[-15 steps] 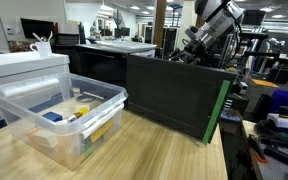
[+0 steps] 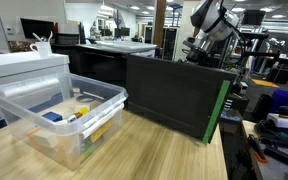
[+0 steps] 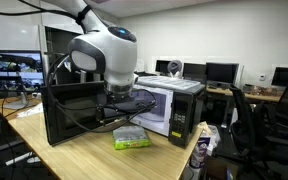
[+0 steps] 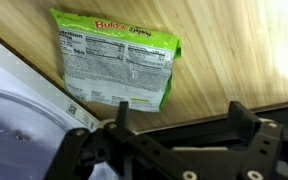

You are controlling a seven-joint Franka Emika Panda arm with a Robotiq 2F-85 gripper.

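A green and silver snack packet (image 4: pixel 117 62) lies flat on the wooden table, its printed nutrition panel facing up in the wrist view. In exterior view 2 the same packet (image 3: pixel 131 137) rests in front of the microwave (image 3: pixel 162 106), whose door stands open. My gripper is open, with nothing between its fingers. It is above the table, and in the wrist view the packet appears beyond the fingers, up and to the left. The packet is out of sight in exterior view 1.
The dark open door (image 2: pixel 174 98) stands upright across the table and hides much behind it. A clear plastic bin (image 2: pixel 69 140) with several items sits on the left in exterior view 1. Bare tabletop (image 2: pixel 169 155) shows in front of the door.
Behind the door in exterior view 1, the arm has changed its pose, its upper part shifting a little. The bin and door have stayed put.
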